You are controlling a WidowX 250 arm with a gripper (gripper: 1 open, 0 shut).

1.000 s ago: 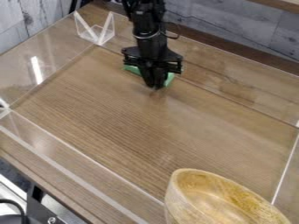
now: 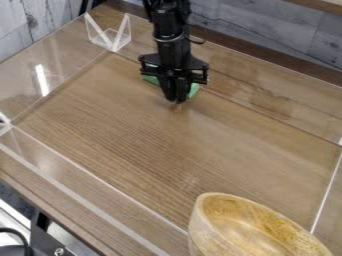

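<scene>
My black gripper (image 2: 175, 84) reaches down at the back middle of the wooden counter, over a green object (image 2: 154, 78) that is largely hidden behind it. The green shows on both sides of the fingertips. Whether the fingers are open or shut on it I cannot tell.
A large yellow bowl (image 2: 254, 225) stands at the front right. The counter (image 2: 134, 150) is clear across the middle. A tiled wall (image 2: 267, 45) runs along the back, and clear plastic pieces are fixed at the left and back left.
My gripper has shifted very slightly to the right over the green object. The bowl has not moved.
</scene>
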